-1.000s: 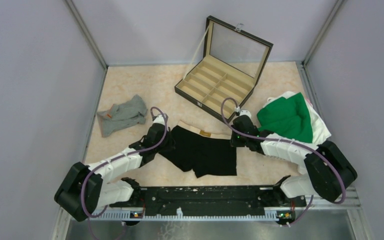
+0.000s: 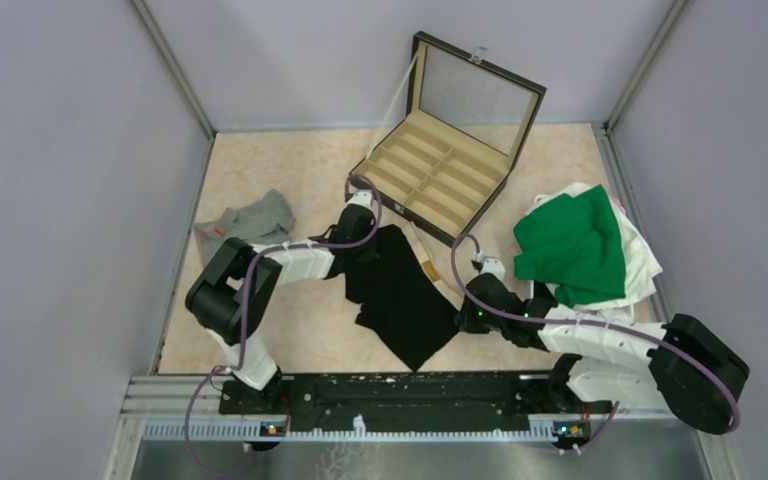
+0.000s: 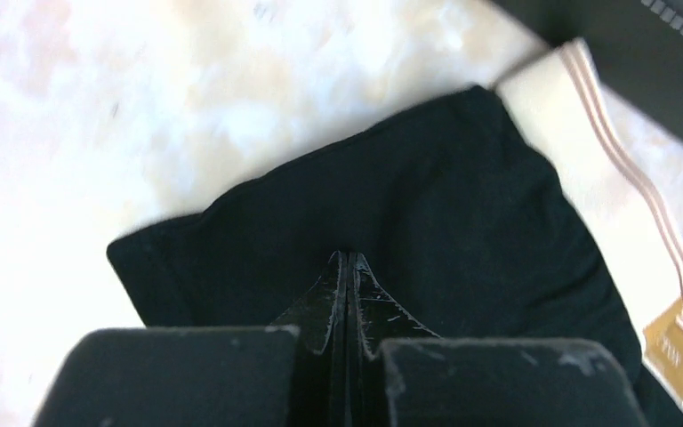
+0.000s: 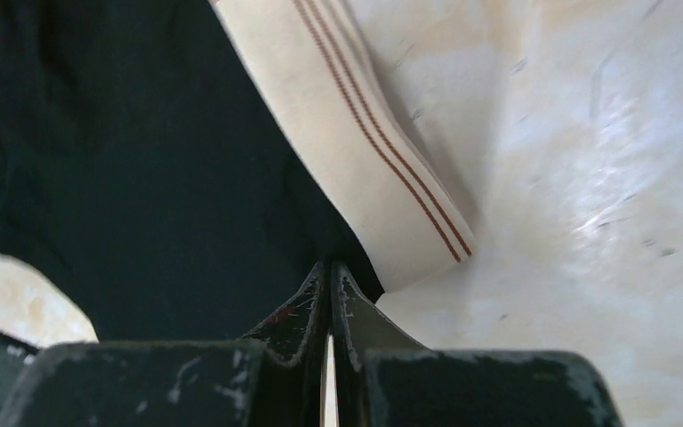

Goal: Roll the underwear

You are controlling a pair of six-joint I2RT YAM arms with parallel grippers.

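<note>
Black underwear [image 2: 400,310] with a cream waistband [image 4: 356,151] and a tan label [image 3: 671,342] lies turned at a slant on the table, waistband toward the box side. My left gripper is shut, its tips down on the black fabric near one end of the waistband. My right gripper is also shut, its tips at the fabric by the other end of the waistband. I cannot tell whether either tip pinches cloth.
An open compartment box [image 2: 430,170] stands behind the underwear. Grey garments [image 2: 255,220] lie at left; a green and white pile [image 2: 570,245] at right. Bare table [image 2: 260,165] shows at back left.
My left arm has moved toward the back and right, my right arm toward the front. The underwear has rotated with them, its left end now nearer the box.
</note>
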